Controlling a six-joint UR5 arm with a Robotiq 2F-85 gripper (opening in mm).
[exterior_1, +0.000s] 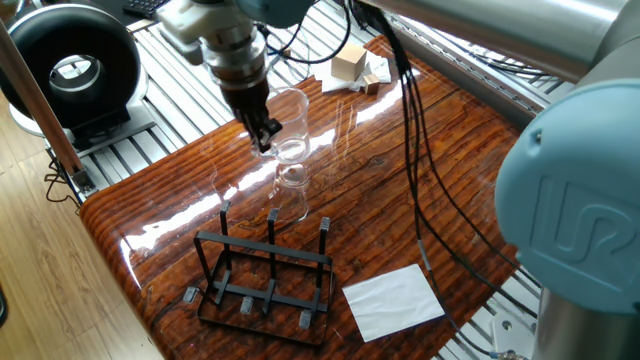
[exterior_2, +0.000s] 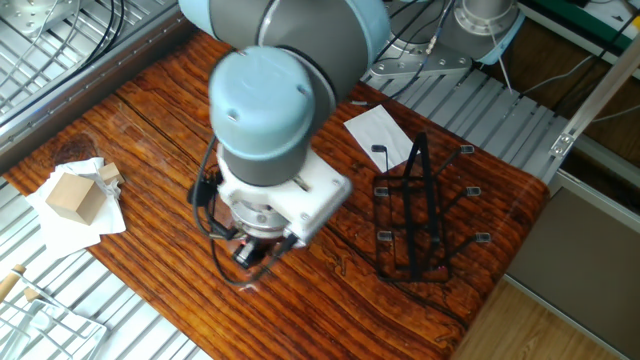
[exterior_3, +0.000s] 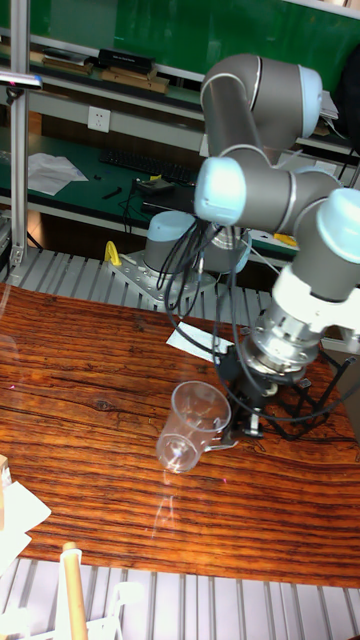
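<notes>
A clear cup with a handle (exterior_3: 195, 418) hangs slightly tilted above the wooden table, its reflection apart below its base. My gripper (exterior_3: 251, 422) is at the cup's handle side and looks shut on that handle; the exact contact is too small to make out. In exterior view 1 the gripper (exterior_1: 262, 138) overlaps the left side of the transparent cup (exterior_1: 291, 120). From overhead, the arm covers most of the gripper (exterior_2: 248, 254), and the cup is hard to discern.
A black wire rack (exterior_1: 265, 275) with upright prongs stands near the table edge, beside a white sheet (exterior_1: 393, 302). Wooden blocks (exterior_2: 76, 198) rest on white paper at another edge. Cables (exterior_1: 412, 150) hang from the arm. Much of the tabletop is bare.
</notes>
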